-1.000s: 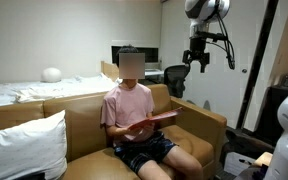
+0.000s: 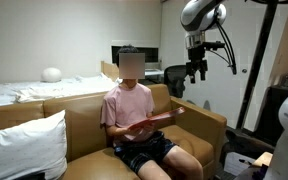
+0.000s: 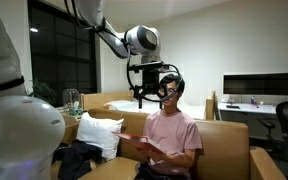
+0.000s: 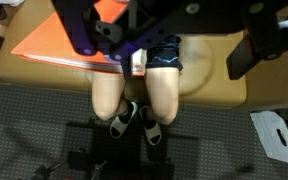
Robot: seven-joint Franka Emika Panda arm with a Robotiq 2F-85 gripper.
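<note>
My gripper (image 2: 197,75) hangs open in the air near the sofa's right end, with nothing between its fingers. In exterior view 2 the gripper (image 3: 150,103) appears in front of the seated person's head, though depth is hard to judge there. A person in a pink shirt (image 2: 129,103) and dark shorts sits on the tan sofa, holding a red folder or book (image 2: 156,122) in the lap. Looking down from the wrist, the red folder (image 4: 54,42) lies left of centre, partly hidden by the gripper's dark parts.
White pillows (image 2: 26,148) rest at the sofa's left end. The tan sofa (image 2: 84,125) has an armrest (image 2: 199,122) on the right. Behind it stand a white-covered surface (image 2: 14,96) and an office chair (image 2: 176,77). The person's legs and shoes (image 4: 152,130) show below the gripper.
The arm and gripper have moved down and slightly left in exterior view 1. The person's pose looks nearly the same, with the red folder still in the lap.
</note>
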